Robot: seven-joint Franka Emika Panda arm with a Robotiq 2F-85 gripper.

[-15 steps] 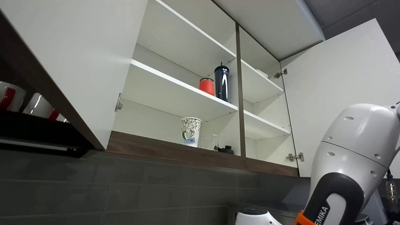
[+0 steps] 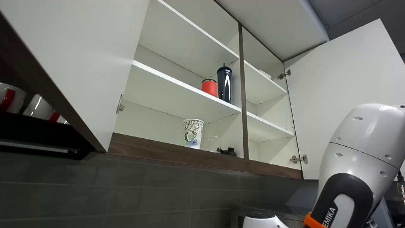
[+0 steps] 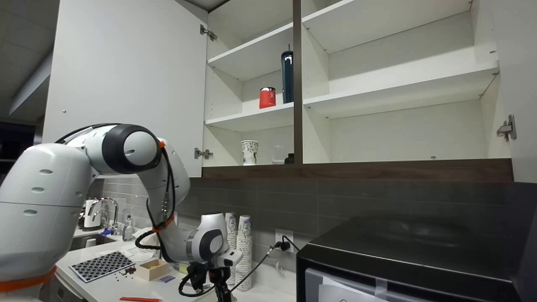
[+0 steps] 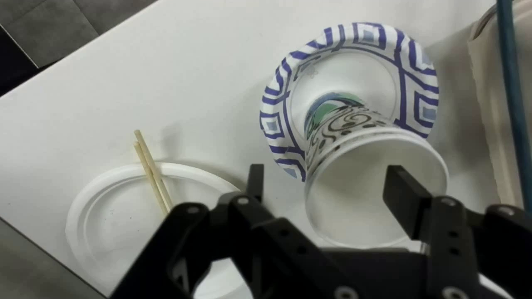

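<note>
In the wrist view, a white paper cup (image 4: 349, 121) with dark swirls stands on a paper plate (image 4: 419, 107) with a blue pattern, its open mouth facing the camera. My gripper is partly open. The left finger (image 4: 255, 180) shows outside the cup's rim, with a gap between them. The right finger (image 4: 402, 197) overlaps the cup's mouth; whether it reaches inside cannot be told. In exterior view 2 the gripper is low over the counter, its tips cut off by the frame's bottom edge.
A white round plate (image 4: 84, 209) with wooden sticks (image 4: 152, 172) across its rim lies left of the cup. Tall cup stacks (image 3: 244, 256) and a black appliance (image 3: 402, 251) stand near the arm. In the open cabinet are another patterned cup (image 2: 193, 133), a red tumbler (image 2: 209, 87) and a dark bottle (image 2: 225, 85).
The arm has shifted slightly to the right in exterior view 1. The cabinet and the things in it have stayed put.
</note>
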